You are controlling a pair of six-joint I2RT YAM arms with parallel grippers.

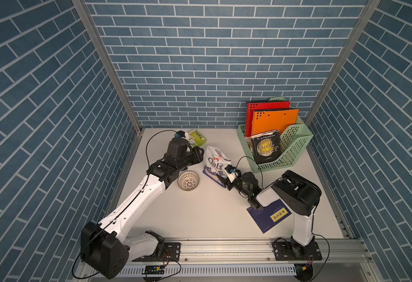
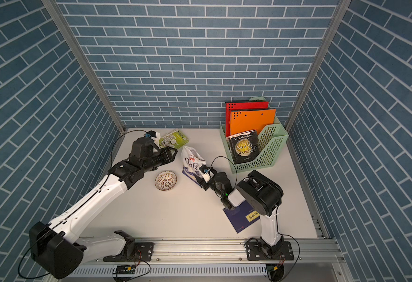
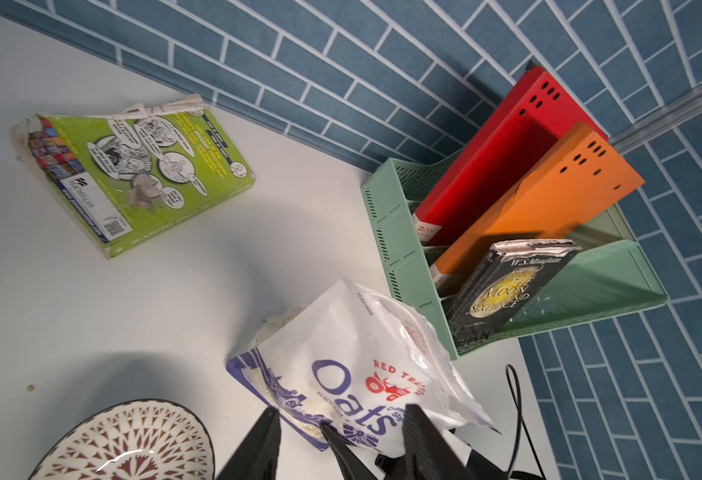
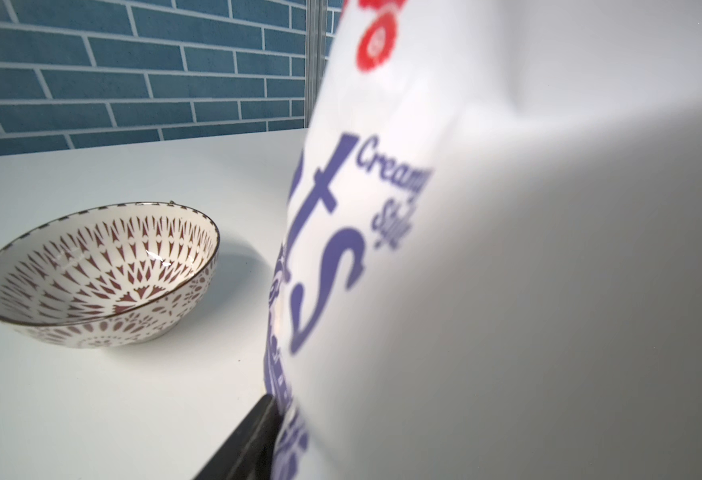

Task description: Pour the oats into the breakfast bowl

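Observation:
A crumpled white bag of oats (image 1: 215, 159) with blue lettering rests near the middle of the table. The patterned bowl (image 1: 188, 181), empty inside, sits just left of it. My left gripper (image 1: 197, 156) is raised to the bag's upper left; in its wrist view the fingers stand apart, with the bag beyond them. My right gripper (image 1: 224, 181) is low at the bag's front right. The bag fills most of its wrist view, showing one fingertip against it; the other is hidden, so whether the gripper is open or shut is unclear.
A green mesh organiser (image 1: 290, 155) with folders and a book stands back right. A green booklet (image 3: 191, 184) lies at the back left. A dark blue book (image 1: 262, 216) lies under the right arm. The front middle of the table is clear.

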